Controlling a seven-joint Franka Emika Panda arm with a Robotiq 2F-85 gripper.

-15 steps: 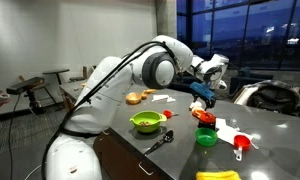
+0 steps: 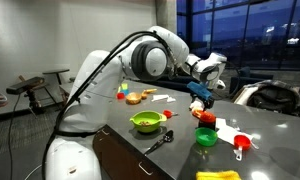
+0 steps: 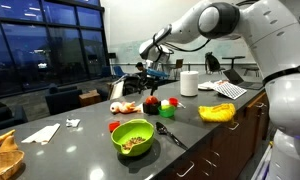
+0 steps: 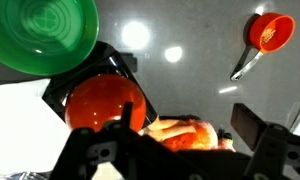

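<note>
My gripper is open in the wrist view, its dark fingers wide apart with nothing held between them. Beneath its left finger lies a glossy red-orange object [image 4: 95, 103] in a black square container [image 4: 127, 65]. An orange and red mottled item [image 4: 185, 133] shows below the gap, partly hidden by the gripper. A green bowl [image 4: 45, 30] stands at the upper left, apart from the fingers. In exterior view 1, the gripper hangs above the black container, and the green bowl [image 2: 206, 137] sits nearer the camera.
A red scoop [image 4: 272, 33] lies at the upper right of the wrist view. A light green bowl [image 2: 147, 121], a dark utensil [image 2: 160, 142] and a yellow cloth [image 2: 218, 175] share the counter. White sheets [image 4: 20, 130] lie beside the container. Grey counter shows between these things.
</note>
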